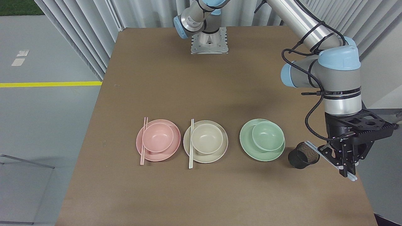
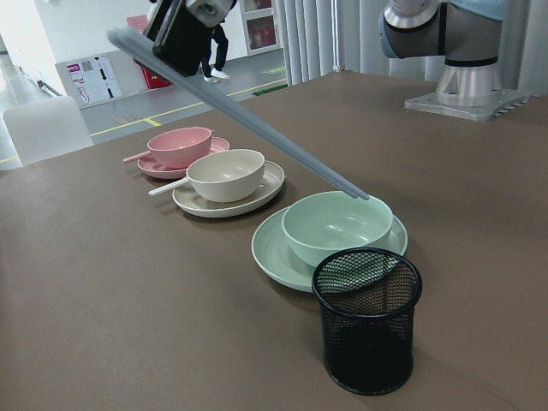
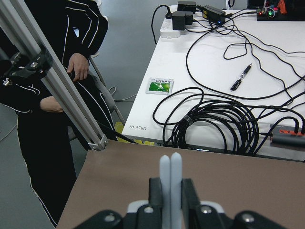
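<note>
My gripper is shut on a pair of pale blue-grey chopsticks (image 2: 257,128), held at a slant over the black mesh cup (image 2: 366,334) at the table's right side. Beside the cup stand a green bowl (image 1: 268,135) on a green plate (image 1: 247,145), a cream bowl (image 1: 207,138) on a cream plate and a pink bowl (image 1: 158,137) on a pink plate. Chopsticks (image 1: 191,158) lie along the left of the cream setting, and pink chopsticks (image 1: 142,158) along the pink one.
My own arm's base (image 1: 209,45) stands at the back. The brown table (image 1: 207,196) is clear in front and behind the dishes. In the wrist view, a seated person and a white desk (image 3: 181,71) with cables are beyond the table edge.
</note>
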